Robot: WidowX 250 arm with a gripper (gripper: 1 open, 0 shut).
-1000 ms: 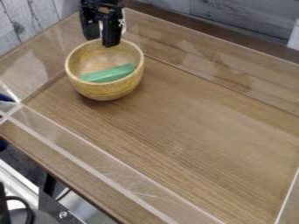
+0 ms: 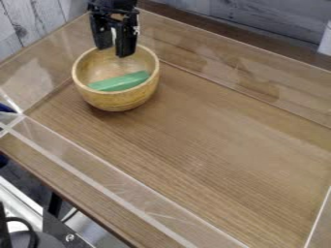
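A round tan bowl (image 2: 116, 100) sits on the wooden table at the upper left, with a green elongated object (image 2: 122, 81) lying inside it. My black gripper (image 2: 114, 46) is over the back rim of the bowl, its fingers pointing down and apart, with nothing visible held between them. The gripper is small and dark in this view.
Wide bare wooden surface (image 2: 207, 165) fills the middle and right. A grey-white wall is at the top left, a white surface at the top right corner, and dark cables and hardware at the lower left edge.
The gripper has shifted slightly. The bowl and the green object in it look nearly unchanged.
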